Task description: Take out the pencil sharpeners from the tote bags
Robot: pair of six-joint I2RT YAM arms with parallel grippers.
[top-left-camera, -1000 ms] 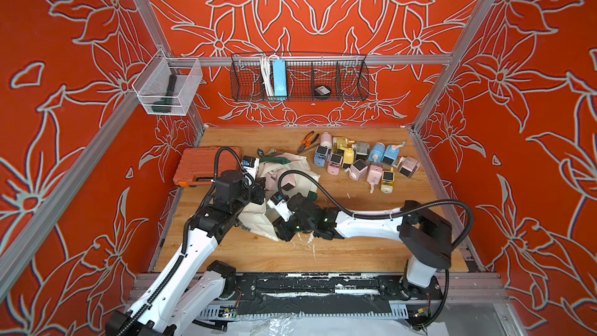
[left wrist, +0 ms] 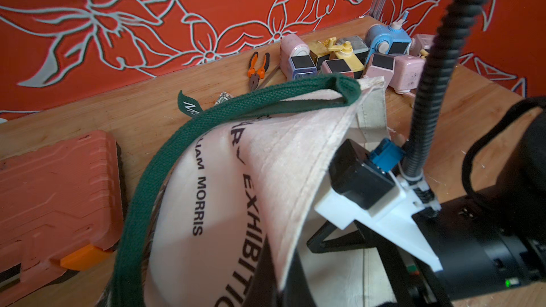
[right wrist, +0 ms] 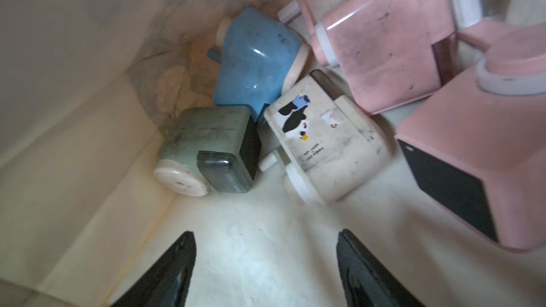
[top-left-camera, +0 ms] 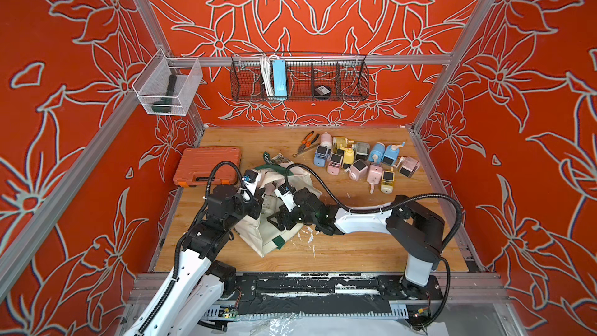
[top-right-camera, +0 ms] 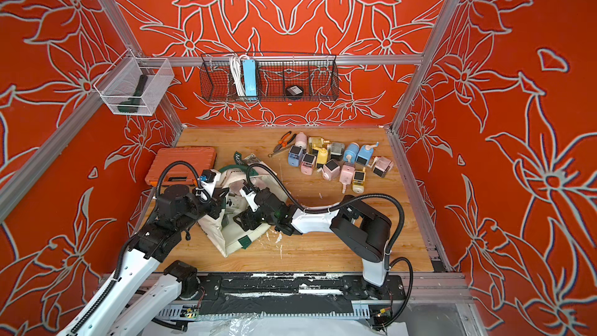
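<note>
The cream tote bag [left wrist: 199, 210] with green handle lies front left, its raised edge at my left gripper, shut on that fabric. My right gripper points inside the bag, part open and empty. Before it lie a grey-green sharpener [right wrist: 207, 136], a blue sharpener [right wrist: 258, 51], a white one with cartoon stickers [right wrist: 324, 142] and two pink ones [right wrist: 386, 39], the nearer [right wrist: 472, 125] at the right.
Several sharpeners [top-left-camera: 354, 168] stand at back right, beside orange pliers [top-left-camera: 307, 141]. An orange case [top-left-camera: 205, 165] lies at back left. The right front of the table [top-left-camera: 423, 255] has bare room.
Over the last second the left gripper has shifted slightly toward the front with the bag's edge, and the right gripper has moved a little, staying in the bag's opening.
</note>
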